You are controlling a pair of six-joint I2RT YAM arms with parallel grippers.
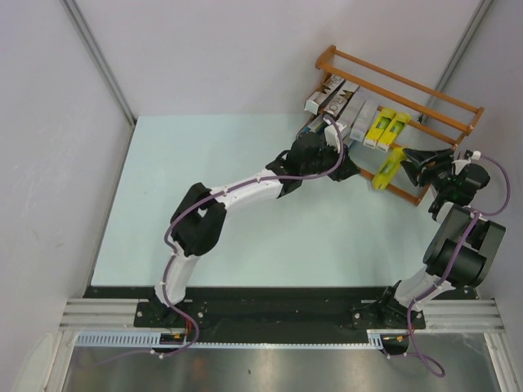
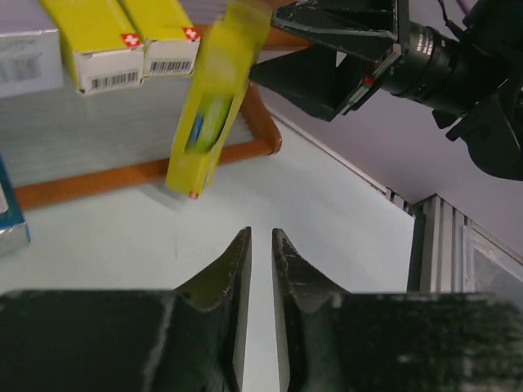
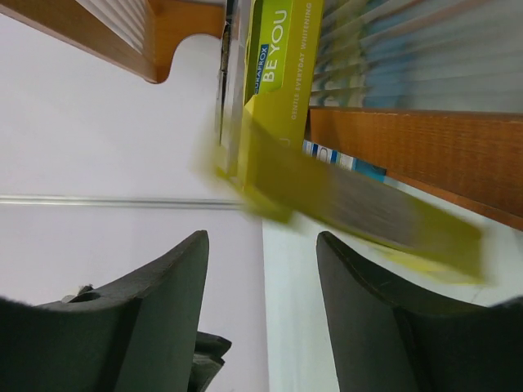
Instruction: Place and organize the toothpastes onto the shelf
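A yellow toothpaste box (image 1: 386, 170) hangs tilted off the shelf's front, beside my right gripper (image 1: 418, 162). It is blurred in the right wrist view (image 3: 368, 204), beyond the fingertips, and seems to be dropping. My right gripper's fingers stand apart beside it in the left wrist view. My left gripper (image 1: 346, 167) is near the shelf's lower front, its fingertips (image 2: 282, 245) a narrow gap apart with nothing visible between them. Two yellow boxes (image 2: 110, 45) and grey, white and blue boxes stay on the wooden shelf (image 1: 417, 106).
The white table (image 1: 212, 245) is clear left and in front of the shelf. A wall and rail stand close at the right, by my right arm.
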